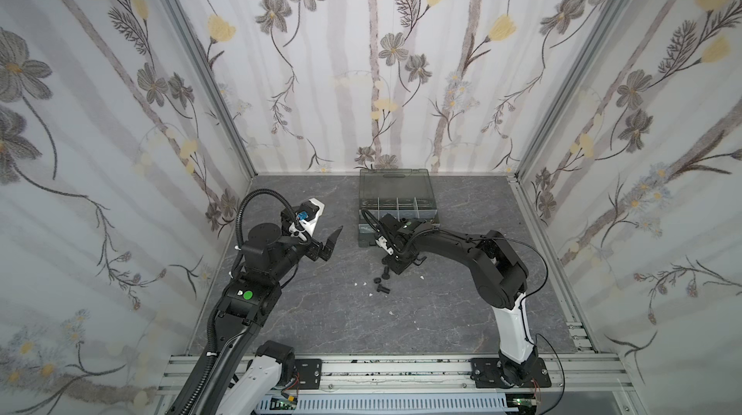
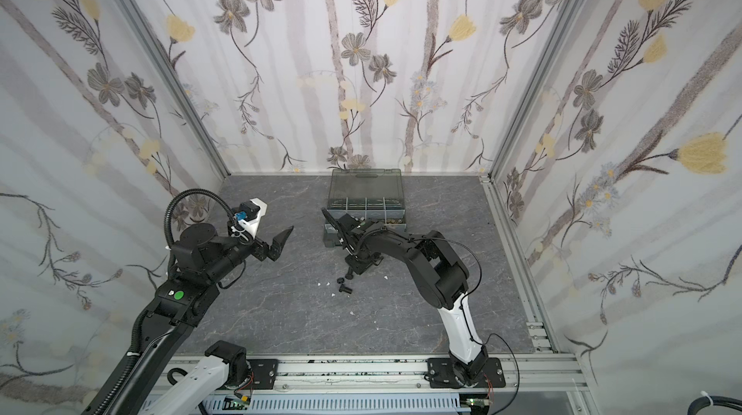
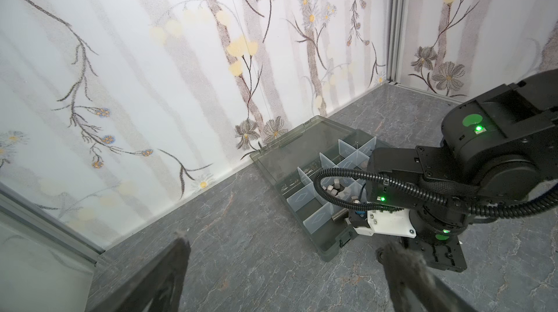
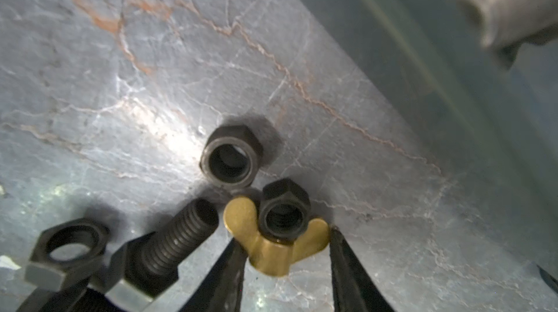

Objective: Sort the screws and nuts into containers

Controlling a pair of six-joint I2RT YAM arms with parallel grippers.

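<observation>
In the right wrist view, my right gripper is part open, its fingertips around a brass wing nut (image 4: 270,256) with a black nut (image 4: 284,214) against it. Another hex nut (image 4: 230,159) lies just above them; a wide nut (image 4: 64,250) and bolts (image 4: 174,236) lie at lower left. The grey compartment box (image 2: 365,187) stands at the back centre, lid raised, with parts in some compartments; the right arm covers part of it. My left gripper (image 1: 320,243) is raised left of the box, fingers apart, nothing visible between them.
The box's wall (image 4: 418,73) is close beside the loose parts at upper right in the right wrist view. The grey table (image 1: 324,314) is clear at the front and far right. Patterned walls enclose three sides.
</observation>
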